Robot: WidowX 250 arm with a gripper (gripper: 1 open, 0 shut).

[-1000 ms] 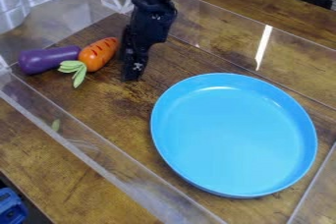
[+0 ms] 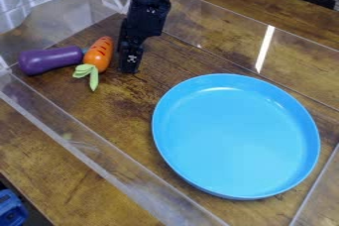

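The dark gripper (image 2: pixel 130 50) reaches down from the top of the view to the wooden surface, just right of an orange toy carrot (image 2: pixel 97 54) with pale green leaves. Whether it is open or shut is hard to make out in the dark shape. A purple toy eggplant (image 2: pixel 47 59) lies left of the carrot.
A large blue plate (image 2: pixel 236 131) fills the right front of the wooden surface. Clear walls border the area. Free wood lies in the middle and toward the upper right. A blue object (image 2: pixel 8 208) shows at the lower left corner.
The gripper has shifted a little to the left. The carrot now lies more upright in the view, its top end turned leftward and its leaves moved slightly right.
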